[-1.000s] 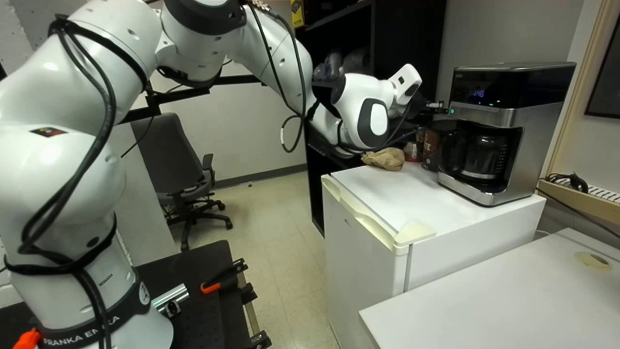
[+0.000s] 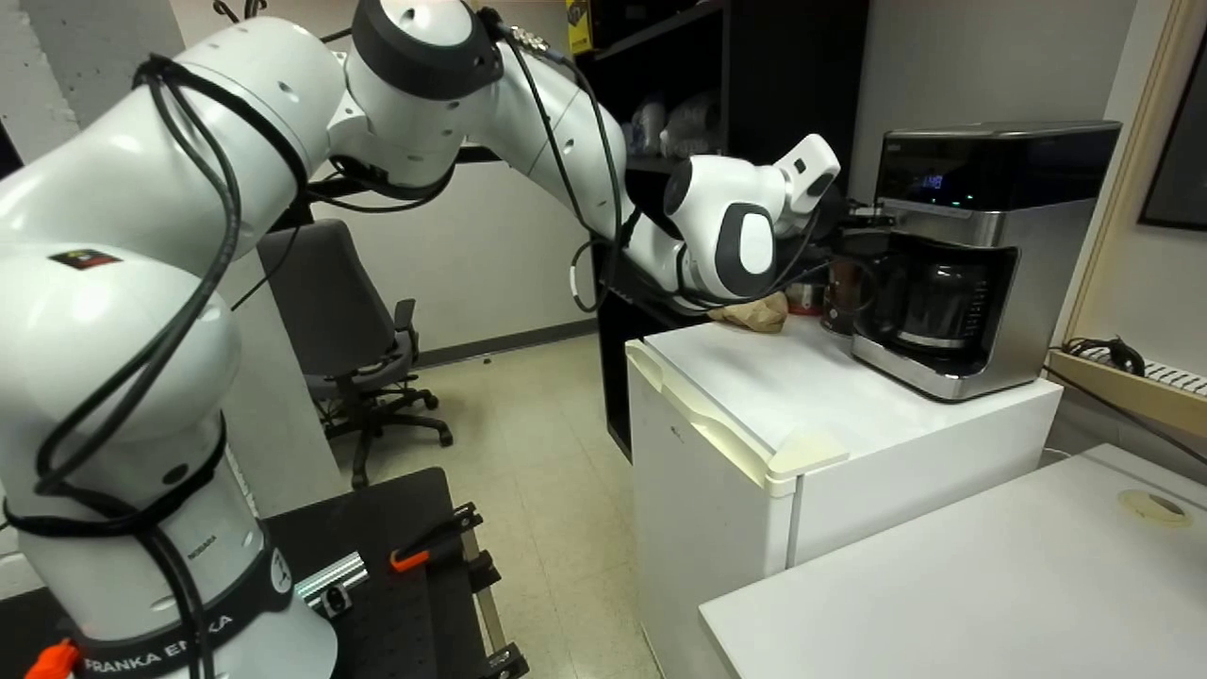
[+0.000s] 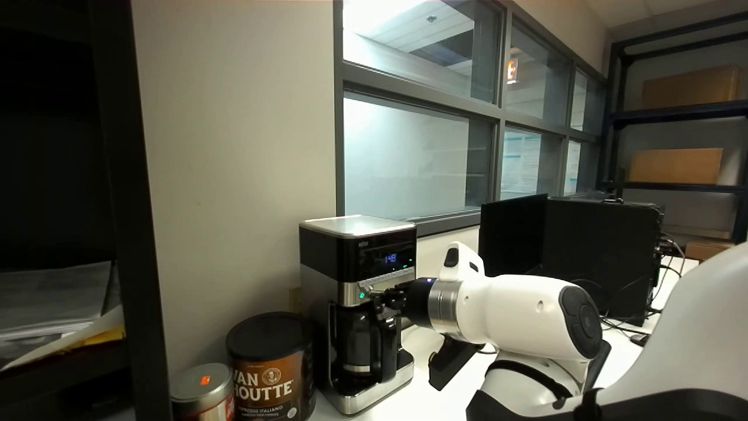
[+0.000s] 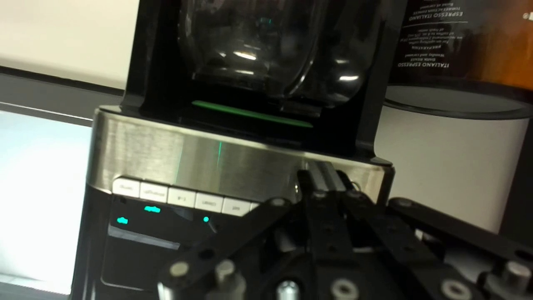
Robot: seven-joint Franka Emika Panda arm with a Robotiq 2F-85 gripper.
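The coffee maker [image 2: 1035,255], steel and black, stands with its display lit and a dark glass carafe [image 2: 942,304] inside it. My gripper is shut, with nothing visible between its fingers. In the wrist view its fingertips lie over the right part of the steel band [image 4: 215,155], beside the row of white buttons [image 4: 181,196]; whether they touch the band cannot be made out. A green-lit round button [image 3: 362,295] shows on the band in exterior view 2, just left of the gripper [image 3: 378,294].
A brown coffee can [image 3: 273,375] and a smaller tin [image 3: 203,393] stand beside the machine. The white fridge top [image 2: 781,368] is clear in front. A crumpled paper bag [image 2: 760,315] lies near its back edge, under the arm.
The arm has moved right and slightly down, bringing the gripper closer to the machine's front. The green light visible on its band earlier is now hidden in exterior view 1.
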